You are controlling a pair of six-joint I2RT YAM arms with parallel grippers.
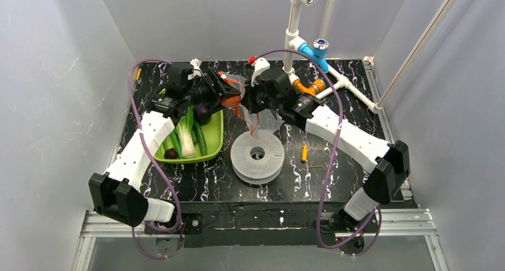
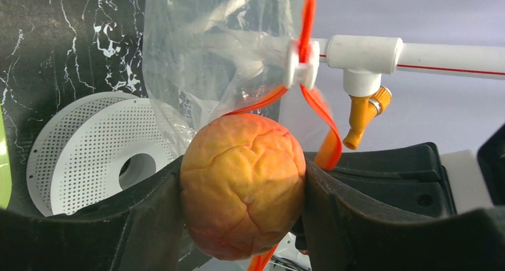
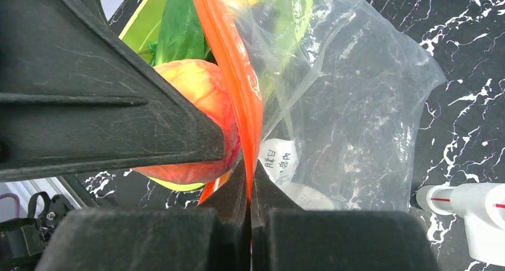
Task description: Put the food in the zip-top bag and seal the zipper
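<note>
An orange-red round food item (image 2: 243, 184) with a creased skin is gripped between the black fingers of my left gripper (image 1: 229, 97). Clear plastic of the zip top bag (image 2: 208, 62), edged with an orange zipper strip (image 3: 241, 92), hangs beside the food. A white slider (image 2: 302, 64) sits on that strip. In the right wrist view, my right gripper is shut on the orange edge. There the food (image 3: 202, 98) shows on the left of the strip, partly behind a left finger (image 3: 107, 104), outside the bag's clear body.
A green basin (image 1: 219, 134) with leafy vegetables, an eggplant and other produce stands at left. White perforated discs (image 1: 244, 158) lie below the bag. White pipes with blue and orange fittings (image 1: 319, 87) rise at the back right. A yellow-handled tool (image 1: 304, 153) lies on the counter.
</note>
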